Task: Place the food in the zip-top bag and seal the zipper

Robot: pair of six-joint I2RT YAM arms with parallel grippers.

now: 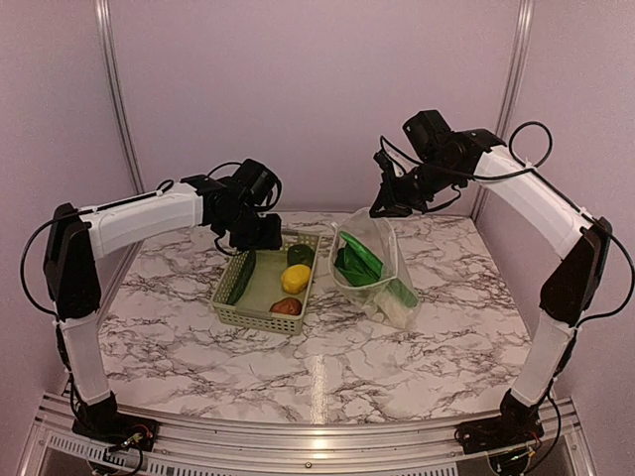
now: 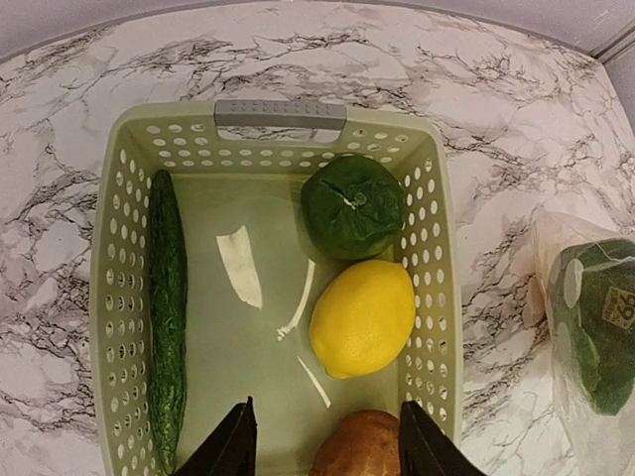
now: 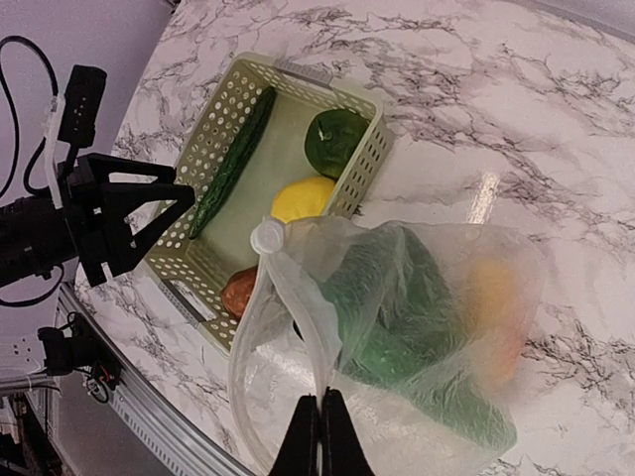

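Observation:
The clear zip top bag [image 1: 397, 268] hangs with its mouth agape, green food [image 1: 359, 260] inside. My right gripper is shut on the bag's rim, the thin film running between its fingers. Over the basket, my left gripper stands open, nothing between its fingertips. Below it in the basket lie a long cucumber [image 2: 168, 317] on the left, a green pepper-like vegetable [image 2: 354, 206] at the back right, a yellow lemon-like fruit [image 2: 363, 319] and a reddish-brown round item [image 2: 359, 448], partly cut off by the frame. Something orange [image 3: 491, 297] shows dimly through the bag.
The perforated pale green basket [image 1: 260, 318] stands just left of the bag, a narrow strip of marbled table between them. Bare table [image 1: 248, 377] lies in front of both and along the right.

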